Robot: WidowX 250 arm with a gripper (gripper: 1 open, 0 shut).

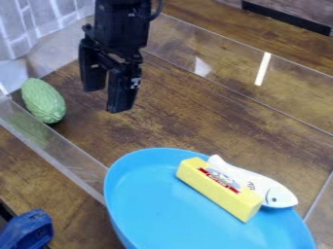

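My black gripper (108, 86) hangs open over the upper left of the wooden surface, its two fingers pointing down with nothing seen between them. To its left lies a bumpy green vegetable (43, 100). At the lower right a blue round container (156, 209) holds a yellow box (219, 190) with a red label and a white fish-shaped object (267, 190).
A blue object (29, 231) sits at the lower left corner. Clear plastic edging runs along the left side and across the back. The middle and right of the wooden surface (221, 107) are otherwise bare.
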